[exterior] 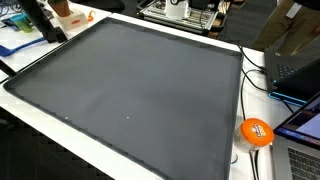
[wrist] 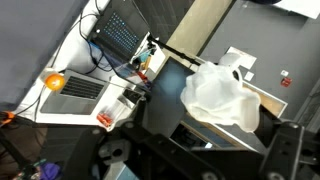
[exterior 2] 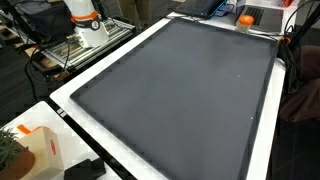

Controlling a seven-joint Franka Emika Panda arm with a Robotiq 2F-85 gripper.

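The dark fingers (wrist: 112,148) of my gripper stand wide apart along the bottom of the wrist view, so it is open. A pale, crumpled-looking shape (wrist: 218,98) shows in the gap in that view; what it is and how far off it lies, I cannot tell. Neither exterior view shows the gripper, only the white arm base (exterior 2: 88,28) with its orange ring. The dark grey board (exterior: 130,85) on the white table is bare in both exterior views.
An orange-topped container (exterior: 254,134) stands by the board's corner, near a laptop (exterior: 298,160) and a second dark device (exterior: 290,78). Cables run along that edge. At the opposite end are a terracotta plant pot (exterior 2: 14,158) and a small black object (exterior 2: 85,170).
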